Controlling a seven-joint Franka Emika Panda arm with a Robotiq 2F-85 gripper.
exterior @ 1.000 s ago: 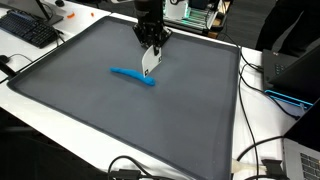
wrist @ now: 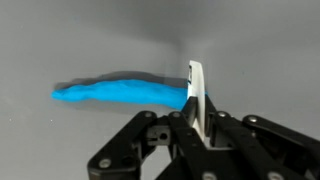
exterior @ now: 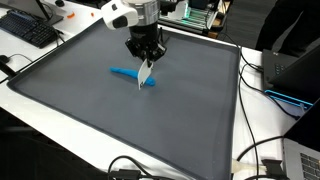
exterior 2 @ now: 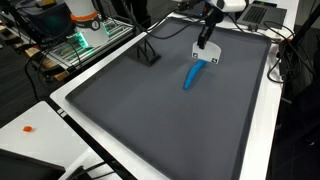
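A blue strip, perhaps clay (exterior: pixel 132 75), lies across the grey tabletop; in the wrist view the blue strip (wrist: pixel 110 92) runs left from the fingers. Between the fingers of my gripper (exterior: pixel 152 60) a thin white card or scraper (exterior: pixel 145 73) is held upright, its lower edge at or just over one end of the strip. Exterior view 2 shows the white scraper (exterior 2: pixel 207 53) broadside at the strip's far end (exterior 2: pixel 193 76). From the wrist it appears edge-on, the white blade (wrist: pixel 195 85) at the right part of the strip. Whether blade and strip touch, I cannot tell.
The grey board (exterior 2: pixel 130 110) is clear around the strip. A black stand (exterior 2: pixel 147 52) sits on its far left in exterior view 2. Cables (exterior: pixel 248 90) and a laptop (exterior: pixel 300 158) lie along the right side in exterior view 1.
My gripper and the white scraper have moved slightly left and down, still at the strip's right end. The scraper has turned to look narrower. The strip has stayed in place.
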